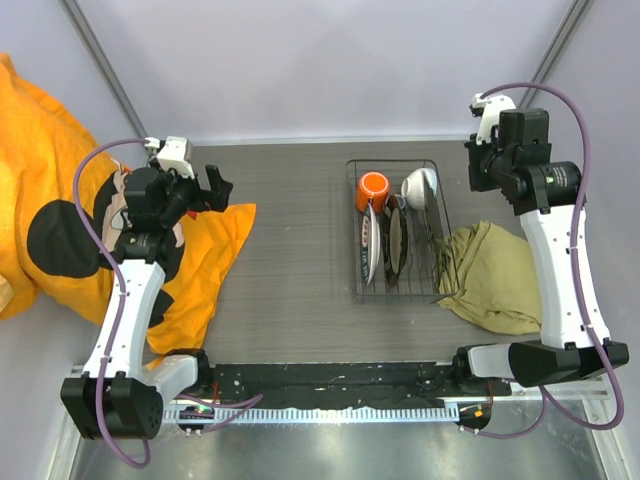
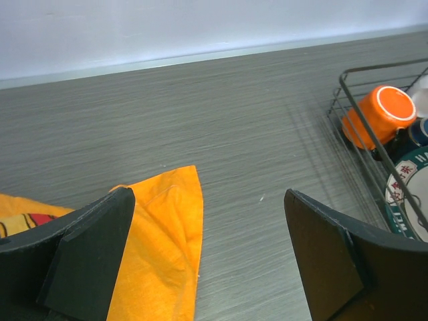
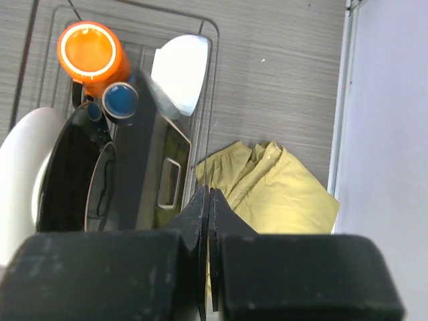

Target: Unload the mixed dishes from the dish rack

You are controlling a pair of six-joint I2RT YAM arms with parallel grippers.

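Observation:
My right gripper is shut with nothing between its fingers, to the right of the wire dish rack and above its level. A thin dark tray with a slot handle stands on edge in the rack's right side, apart from the fingers; in the top view it partly covers a white cup. An orange mug sits at the back left. Blue inside, a dark mug lies below it. A white plate and a dark plate stand upright. Far left, my left gripper is open and empty.
A yellow-green cloth lies right of the rack, partly under its edge. An orange patterned cloth covers the left side. Bare grey tabletop lies between that cloth and the rack. White walls border the back and right.

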